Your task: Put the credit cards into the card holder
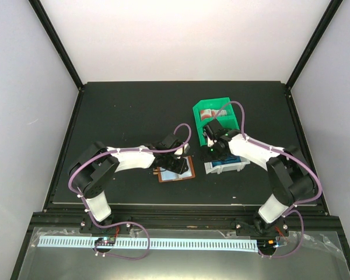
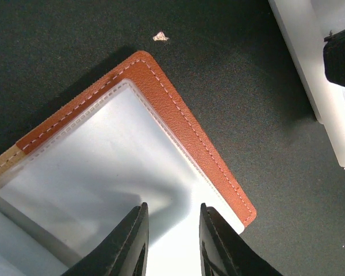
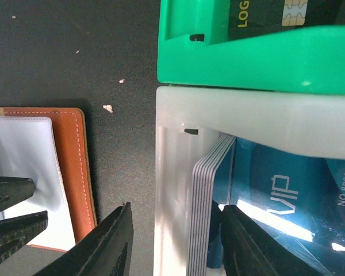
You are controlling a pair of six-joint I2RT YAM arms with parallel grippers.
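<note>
The brown card holder [image 2: 178, 109] lies spread on the dark table, its clear sleeve [image 2: 98, 161] facing up. Over that sleeve stands my left gripper, partly open, with nothing between its fingers. Blue VIP cards [image 3: 282, 198] are in the white bin [image 3: 218, 106]; several lean as a stack, edges up, against the bin's left wall. My right gripper is at this bin, partly open. One finger [image 3: 118, 233] is left of the wall, the other to the right of the stack's edges. Whether either finger touches the cards I cannot tell.
A green bin [image 1: 196, 114] adjoins the white one at the back, with a dark card [image 3: 261, 14] and red-and-white cards [image 1: 213, 114] in its compartments. The bins stand just right of the holder, so both arms are close together. The table's left side is clear.
</note>
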